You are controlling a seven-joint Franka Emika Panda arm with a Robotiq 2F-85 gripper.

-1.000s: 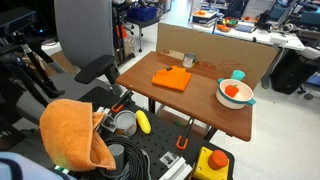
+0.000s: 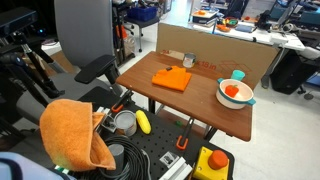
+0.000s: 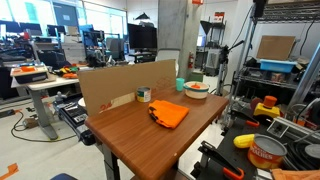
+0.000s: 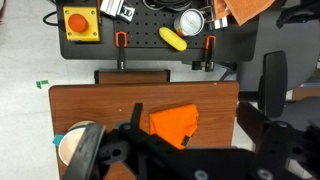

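An orange cloth (image 2: 172, 79) lies flat on the brown wooden table (image 2: 195, 98); in exterior view 2 the same cloth (image 3: 172, 115) has a small dark thing at its edge. Toward one end stands a white bowl (image 2: 234, 98) with teal handles and something orange-red inside. A teal cup (image 2: 237, 75) and a metallic can (image 2: 188, 60) are near the back board. My gripper shows only in the wrist view, high over the table, its dark fingers spread apart. It looks open, with nothing held; the cloth is seen beyond it.
A cardboard panel (image 2: 210, 48) closes off the table's back. Along the front, a black base carries a yellow box with a red button (image 2: 216, 160), a yellow object (image 2: 143, 122), cables and a metal tin (image 2: 125, 122). Another orange cloth (image 2: 72, 135) hangs beside it. The table's centre has bare room.
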